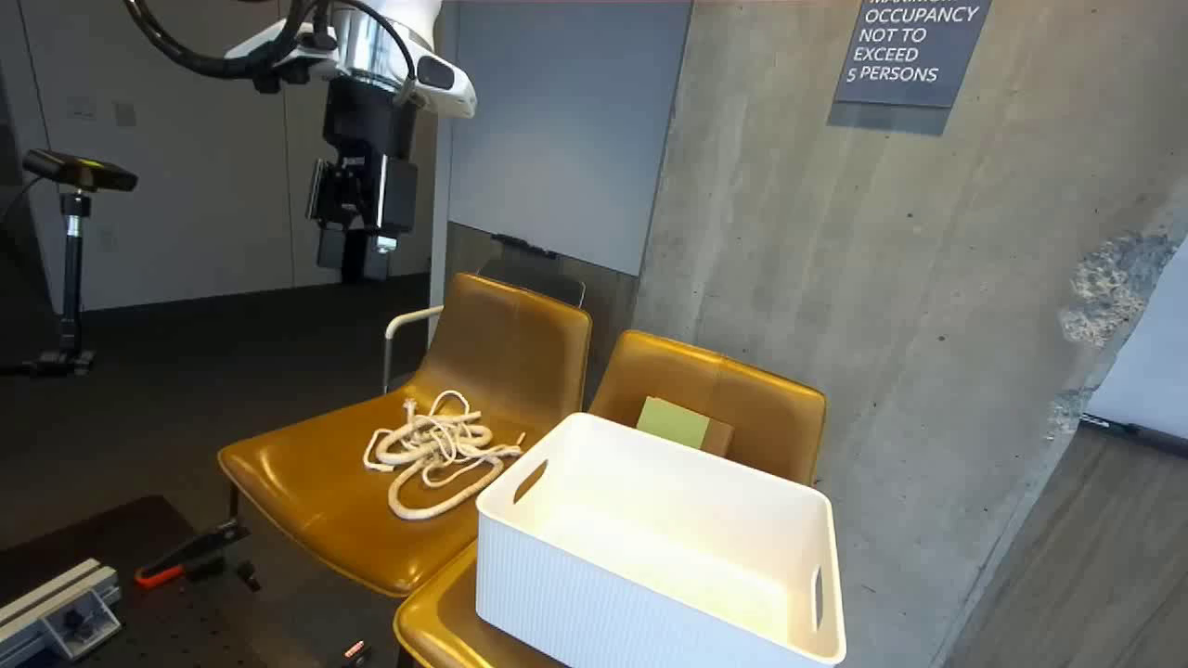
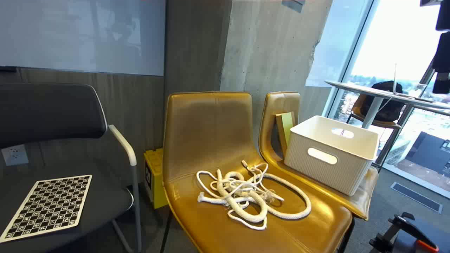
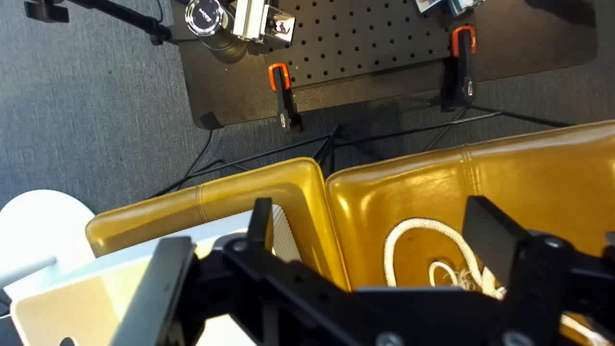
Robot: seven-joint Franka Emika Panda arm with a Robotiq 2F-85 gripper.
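Note:
A tangled heap of white rope (image 1: 439, 447) lies on the seat of the left tan chair (image 1: 312, 473). From the second exterior view, the rope (image 2: 249, 194) shows thick and thin strands looped over each other. On the right tan chair rests a white bin (image 1: 657, 523), which looks empty. My gripper (image 1: 362, 262) hangs high above the chairs, well apart from rope and bin. In the wrist view my gripper is wide open with nothing between its fingers; it covers part of the rope (image 3: 426, 226) and part of the bin (image 3: 63, 288).
A green and brown block (image 1: 673, 423) stands behind the bin against the backrest. Clamps (image 3: 282, 95) grip the edge of a black perforated table (image 3: 346, 34). A dark chair (image 2: 50, 122) bears a checkered board (image 2: 50, 206). A camera stand (image 1: 72, 267) rises at the left.

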